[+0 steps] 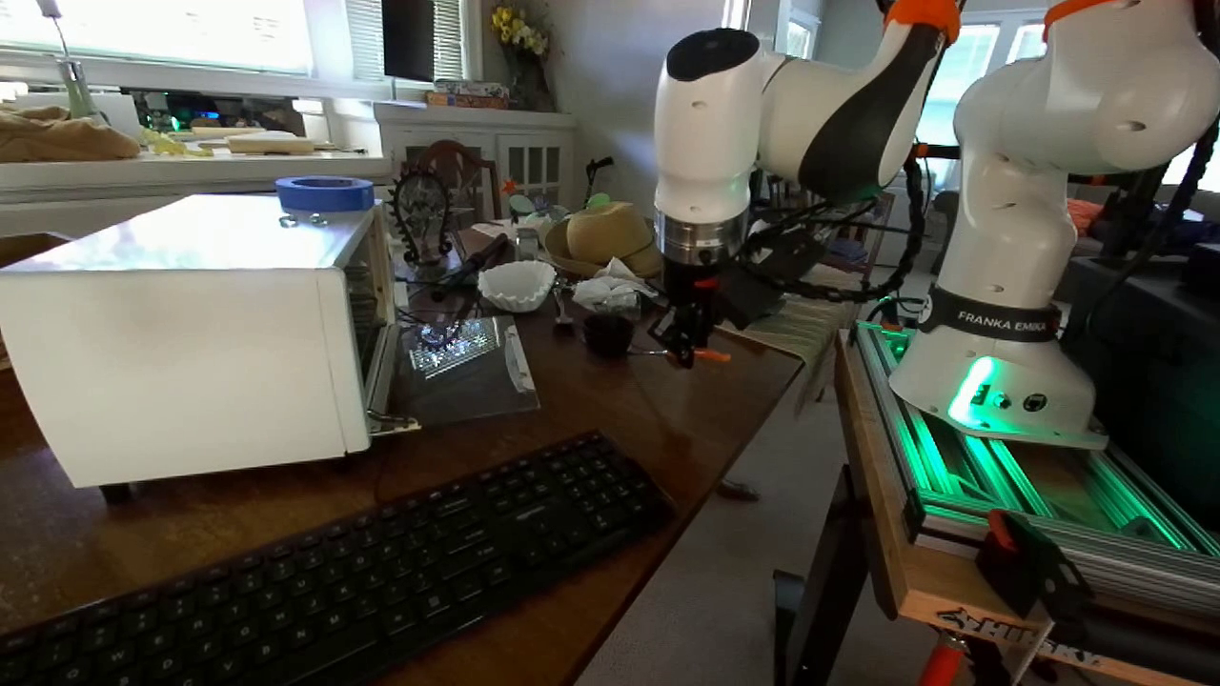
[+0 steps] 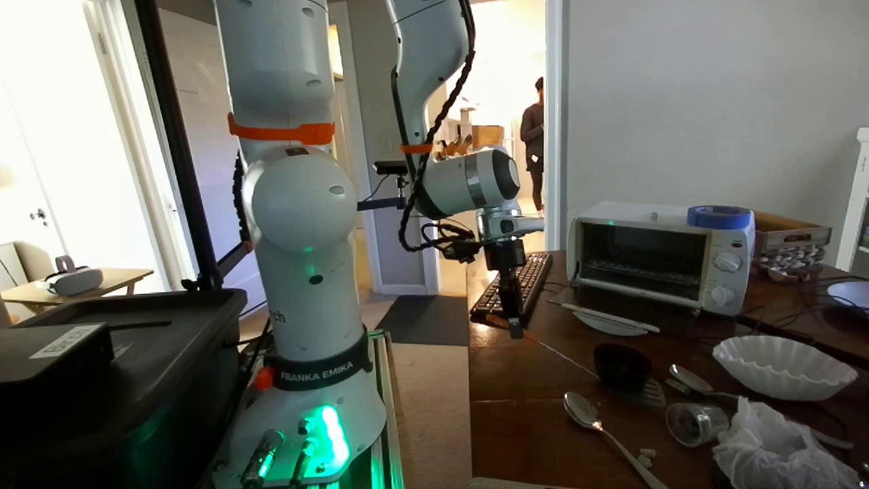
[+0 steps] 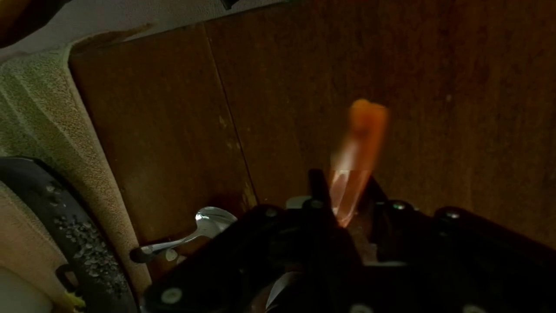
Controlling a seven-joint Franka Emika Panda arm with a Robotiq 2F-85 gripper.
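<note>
A utensil with an orange handle and a thin metal shaft is held near its handle by my gripper, which is shut on it. In the wrist view the handle sticks out between the dark fingers. The shaft slants down toward a small black bowl, and a slotted head shows beside the bowl; whether they touch I cannot tell. From the first exterior view, my gripper hangs low over the table, right of the black bowl.
A white toaster oven stands with its door down, blue tape on top. Nearby are a keyboard, a spoon, a clear cup, a white fluted bowl and crumpled white plastic. Bare wood lies around the handle.
</note>
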